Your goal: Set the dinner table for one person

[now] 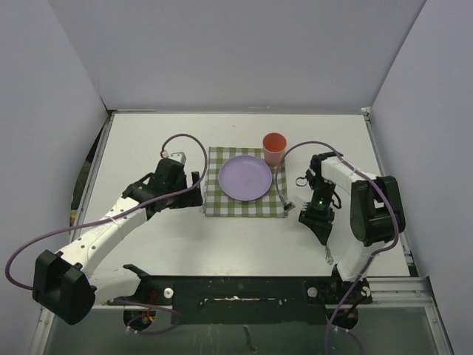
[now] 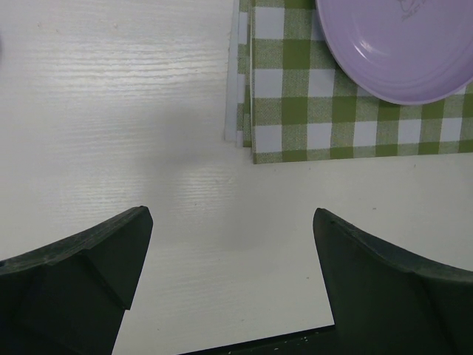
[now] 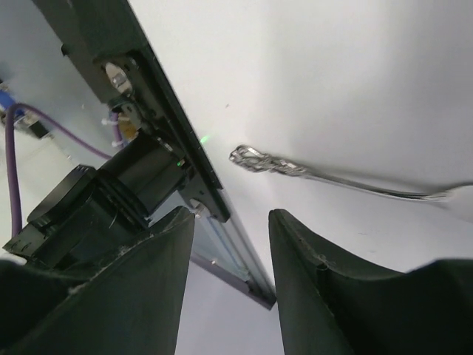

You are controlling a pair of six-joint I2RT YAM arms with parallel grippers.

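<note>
A purple plate (image 1: 245, 178) rests on a green-and-white checked placemat (image 1: 244, 210). The orange cup (image 1: 274, 147) stands upright at the mat's far right corner. Over the mat's left edge, my left gripper is open, with only bare table between its fingers. In the right wrist view, a metal utensil (image 3: 347, 182) with a twisted handle lies on the table beyond the fingertips; its blurred head does not show clearly whether it is fork or spoon. My right gripper has its fingers apart and nothing between them. The handle end (image 1: 329, 255) shows near the front edge.
A dark rail (image 1: 244, 292) runs along the table's front edge. Purple cables (image 1: 384, 194) loop over both arms. The white table (image 1: 244, 248) is clear in front of the mat, and behind it too.
</note>
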